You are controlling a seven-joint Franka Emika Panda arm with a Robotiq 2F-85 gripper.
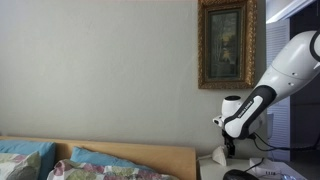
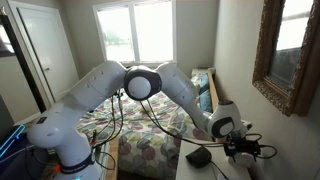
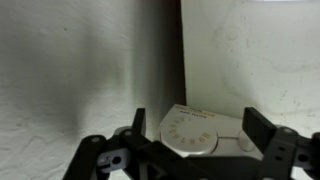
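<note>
A small white device with a round, dial-like face [image 3: 188, 134] shows at the bottom of the wrist view. My gripper has its two dark fingers apart, one to each side of that face. Whether either finger touches the device cannot be told. From the side, the gripper [image 1: 229, 147] points down close to the wall, just right of a pale object [image 1: 219, 155] on the white surface beside the bed. In the second exterior view the gripper [image 2: 247, 147] is low over a white item [image 2: 243, 158], partly hidden by the fingers.
A dark rounded object [image 2: 199, 158] sits on the white bedside surface [image 2: 190, 173], with a cable near it. The wooden headboard [image 1: 150, 155] and bed stand alongside. A framed picture [image 1: 227, 45] hangs on the wall above the arm.
</note>
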